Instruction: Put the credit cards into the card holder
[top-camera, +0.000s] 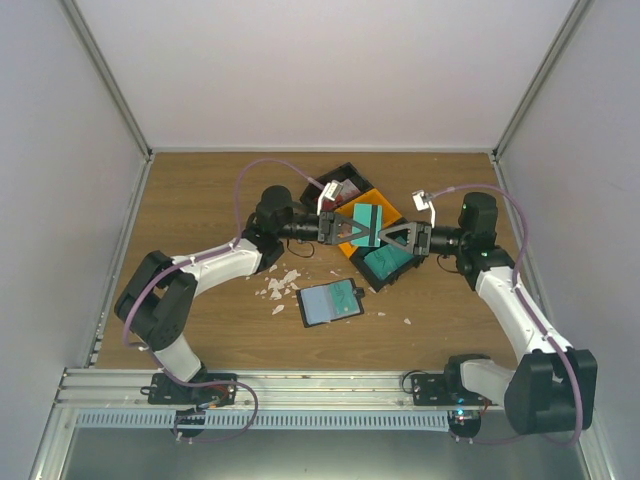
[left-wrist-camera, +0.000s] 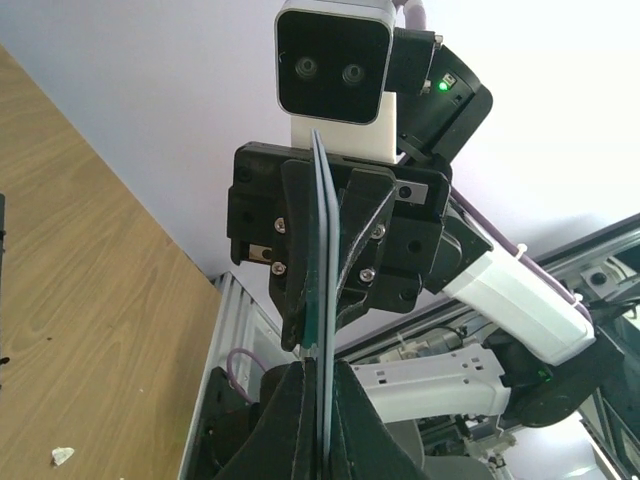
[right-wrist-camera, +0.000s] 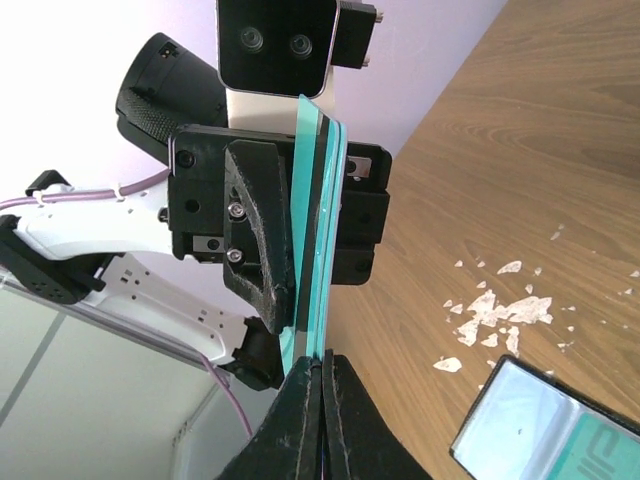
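Note:
Between the two arms in the top view, a teal card (top-camera: 361, 213) with a black stripe is raised over the trays. In the left wrist view the teal card (left-wrist-camera: 327, 250) is edge-on, with more than one thin layer, and my left gripper is shut on it. My right gripper is shut on the card's opposite side; there the teal card (right-wrist-camera: 300, 230) shows its dark stripe beside further teal layers. An opened dark-edged holder (top-camera: 316, 304) with a pale half and a teal half lies flat on the table, apart from both grippers.
Behind the card stand a black tray (top-camera: 349, 171), an orange tray (top-camera: 382, 203) and a dark tray with teal things (top-camera: 390, 262). Pale scraps (top-camera: 278, 285) are scattered left of the holder. The table's left side is partly covered by my left arm.

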